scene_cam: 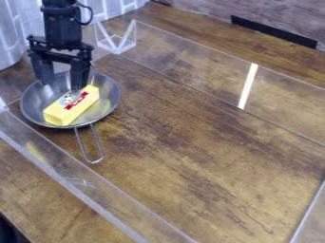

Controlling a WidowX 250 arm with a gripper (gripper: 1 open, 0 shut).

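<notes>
A yellow block (71, 108) with a white and red label lies in a grey round pan (105, 95) at the left, whose wire handle reaches toward the front. My black gripper (61, 74) hangs above the back of the pan, open, behind and above the block, with nothing seen held between its fingers.
The wooden table (203, 142) is clear to the right of the pan. Transparent panels run along the left and back right edges. A small clear plastic piece (114, 36) stands behind the pan.
</notes>
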